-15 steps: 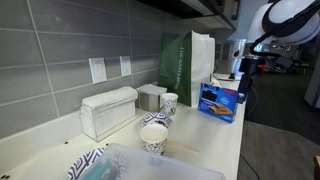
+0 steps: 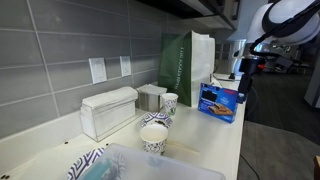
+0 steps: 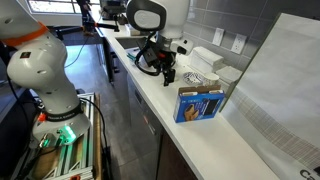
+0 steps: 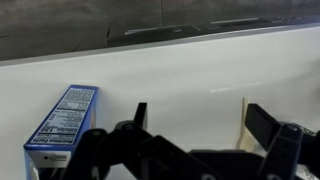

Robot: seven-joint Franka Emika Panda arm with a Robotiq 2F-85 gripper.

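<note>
My gripper stands open above the white counter, with bare countertop between its two fingers. A blue box (image 4: 66,120) lies to the left of the fingers in the wrist view, apart from them. In exterior view 1 the same blue box (image 2: 217,103), with food pictured on its front, stands at the far end of the counter beside the gripper (image 2: 241,92). Exterior view 2 has the box (image 3: 199,104) upright, to the right of and below the gripper (image 3: 166,76). A pale wooden stick (image 4: 243,125) lies near the right finger.
Patterned paper cups (image 2: 154,138), a patterned bowl (image 2: 157,118), a white napkin stack (image 2: 108,112) and a metal canister (image 2: 151,97) line the wall. A clear plastic bin (image 2: 145,165) occupies the near end. A green and white bag (image 2: 188,68) stands behind the box. The counter's front edge (image 4: 150,52) drops off nearby.
</note>
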